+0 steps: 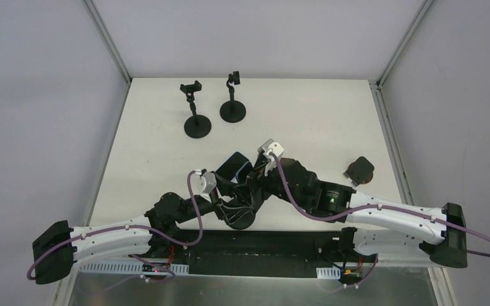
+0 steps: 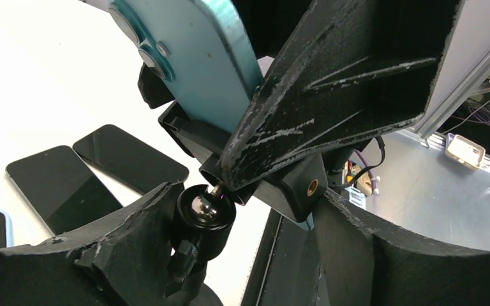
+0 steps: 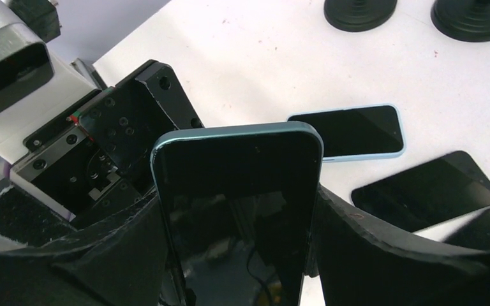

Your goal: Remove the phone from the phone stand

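A teal phone, seen screen-on as black glass (image 3: 236, 217) in the right wrist view, is upright at the phone stand near the table's front. My right gripper is shut on the phone, its black finger crossing it in the left wrist view. My left gripper is around the stand's neck and holder, just below the phone; whether its fingers press on it I cannot tell. In the top view both grippers overlap, hiding much of the phone.
Several phones (image 3: 421, 191) lie flat behind the stand. Two more stands (image 1: 198, 125) are at the back left. A small dark object (image 1: 359, 169) is at the right. The back and right of the table are largely clear.
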